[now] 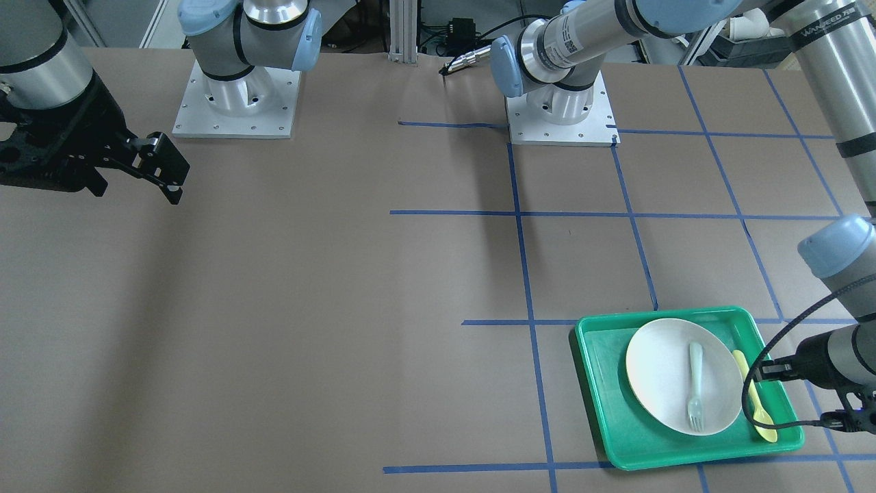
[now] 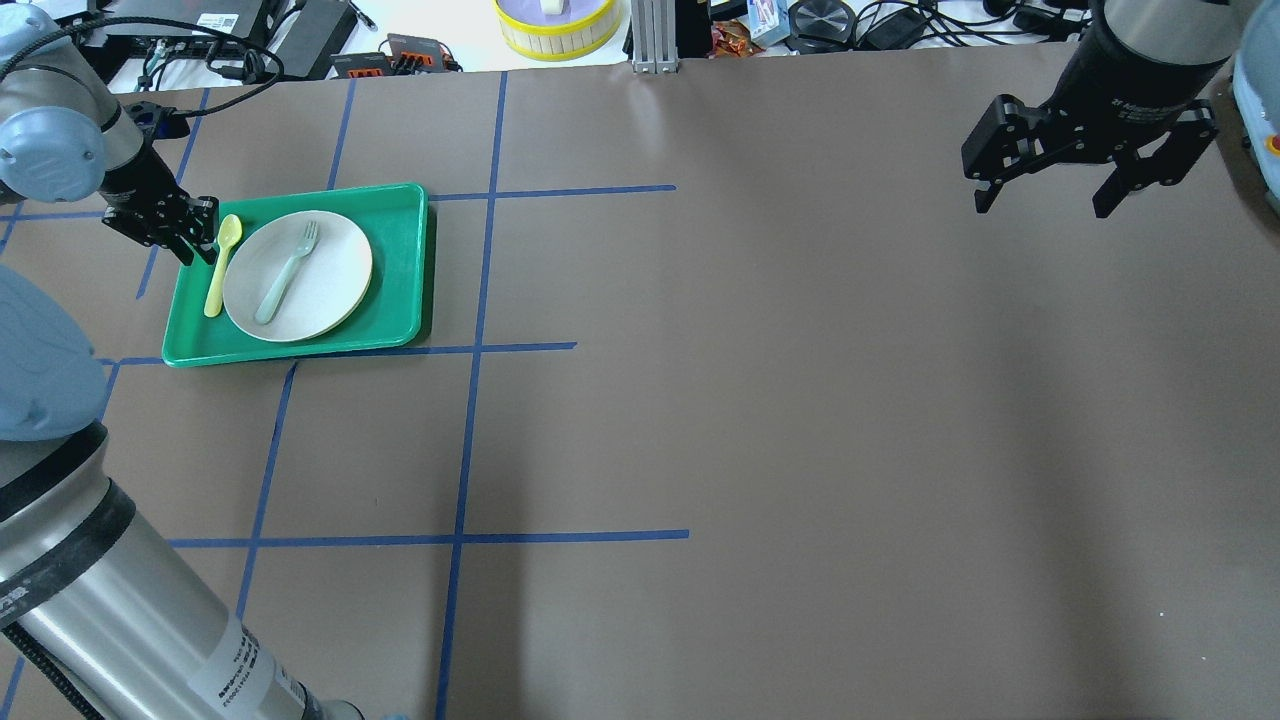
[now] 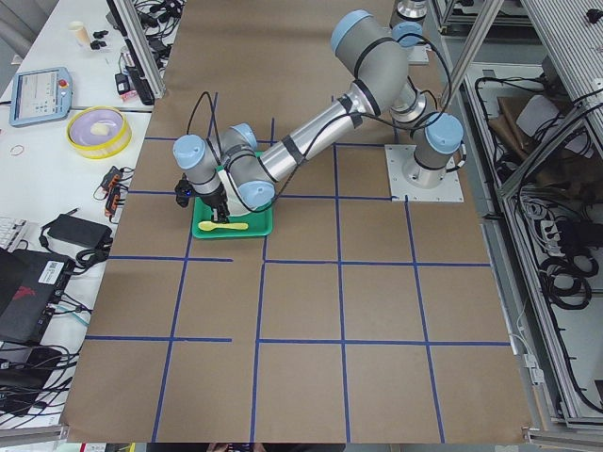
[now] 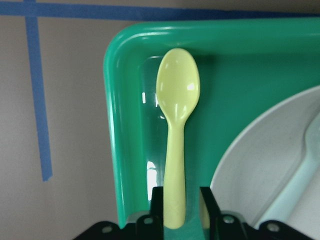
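Note:
A green tray point(image 1: 608, 411) holds a white plate point(image 1: 657, 378) with a pale mint fork point(image 1: 695, 370) on it. Beside the plate lies a yellow spoon point(image 4: 177, 85), bowl away from my gripper in the wrist view. My gripper hovers at the spoon's handle end, its black fingers apart on either side of the handle. In the top view the gripper is over the tray's left edge, next to the spoon.
The taped grid table point(image 2: 780, 360) is largely bare. Another arm's black gripper point(image 2: 1080, 156) hangs at the top right of the top view. A yellow round container point(image 2: 558, 42) sits beyond the table's edge.

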